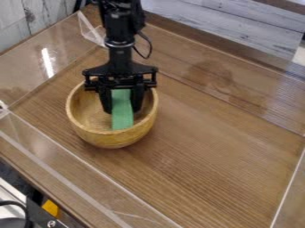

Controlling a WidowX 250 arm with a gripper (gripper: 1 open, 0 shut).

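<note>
A round wooden bowl (98, 134) stands on the wooden table at the left of centre. Inside it is a green object (123, 116), upright and elongated, with my black gripper (121, 92) shut on its upper end from above. The fingertips are dark against the bowl's interior and partly hard to make out.
The table (215, 134) is clear to the right and behind. White boards border it at the back and upper left. A dark cable and a small yellow item lie off its lower-left edge.
</note>
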